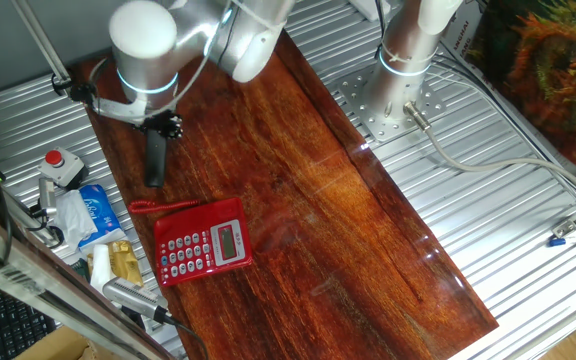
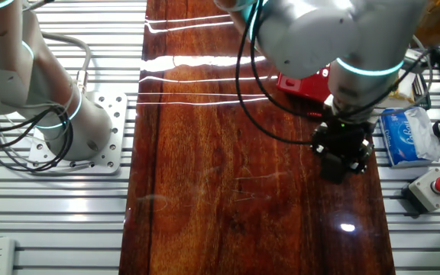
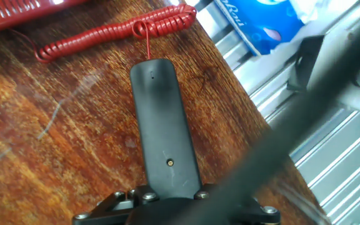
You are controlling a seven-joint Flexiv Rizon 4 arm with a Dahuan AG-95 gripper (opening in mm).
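Observation:
A black telephone handset [image 3: 162,125] runs out from my gripper in the wrist view, one end between its dark fingers, which look shut on it. A thin red wire leads from the handset's far end to the coiled red cord [image 3: 108,34]. In exterior view 1 the handset [image 1: 155,162] hangs from the gripper [image 1: 163,126], near the board's left edge. Just below it in that view is the red telephone [image 1: 203,240], with grey keys and a small display. The arm partly covers the telephone [image 2: 304,84] in exterior view 2. Whether the handset touches the board cannot be told.
The glossy brown board [image 1: 318,200] is clear to the right of the telephone. Off its left edge lie a blue tissue pack [image 1: 99,213] and a box with a red button [image 1: 60,165]. The robot base [image 1: 393,100] stands beyond the board's right edge.

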